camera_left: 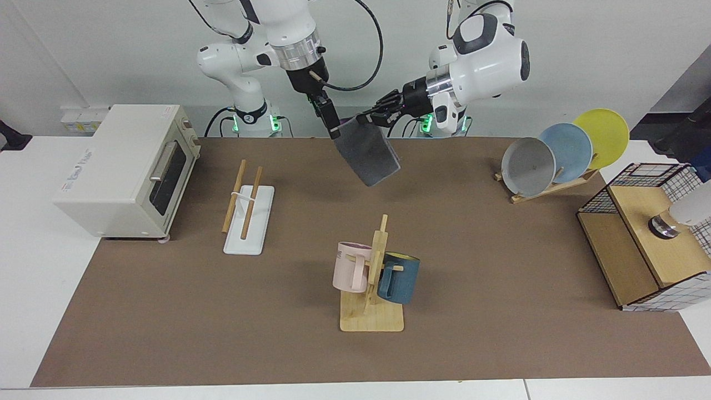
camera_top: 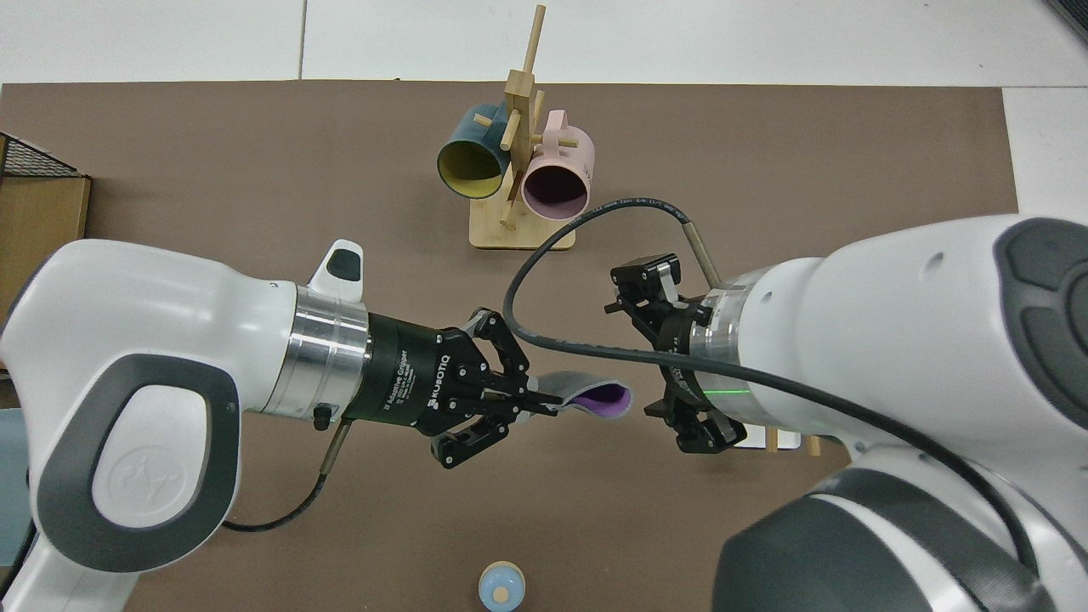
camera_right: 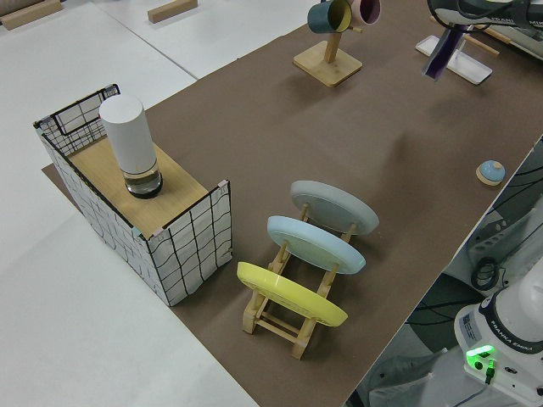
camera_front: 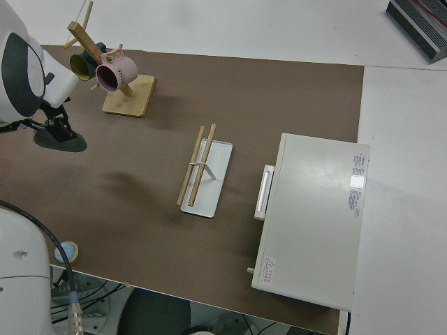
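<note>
My left gripper (camera_top: 525,393) is shut on a grey, purple-lined cloth item (camera_top: 602,398), perhaps a mitt, which hangs below it in the left view (camera_left: 366,153). My right gripper (camera_top: 678,352) faces it from the right in the top view, close to the cloth; whether its fingers are open or shut is hard to tell. In the left view both grippers are near each other above the back edge of the brown mat, the cloth hiding part of them.
A mug tree (camera_left: 371,323) holds pink and blue mugs. A white holder with wooden rods (camera_left: 243,246), a white oven (camera_left: 113,186), a plate rack (camera_left: 553,190) and a shelf basket (camera_left: 626,280) surround clear mat. A small blue object (camera_top: 501,586) lies near the edge.
</note>
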